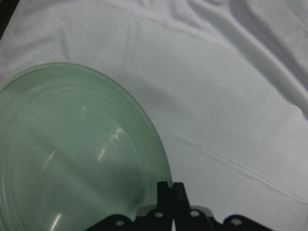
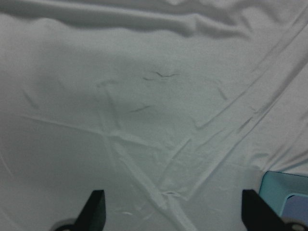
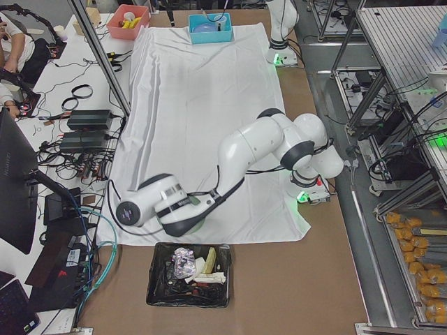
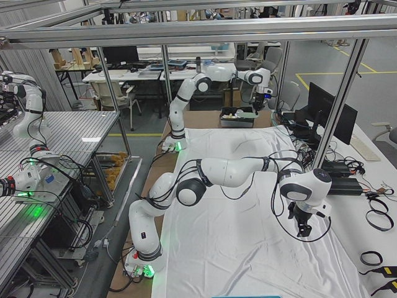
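A green plate (image 1: 72,144) fills the lower left of the left wrist view; my left gripper is shut on its rim. The camera left view shows part of it (image 3: 195,225) under the arm. In the camera right view it (image 4: 247,115) is at the back, near the black bin (image 4: 237,123). My right gripper stands open above the white cloth (image 2: 154,96), nothing between its fingers.
A teal box (image 2: 274,185) edges into the right wrist view. The bin (image 3: 157,293) holds wrappers and scraps at the cloth's near end. A red box (image 3: 119,28) stands on the side desk. The cloth's middle is clear.
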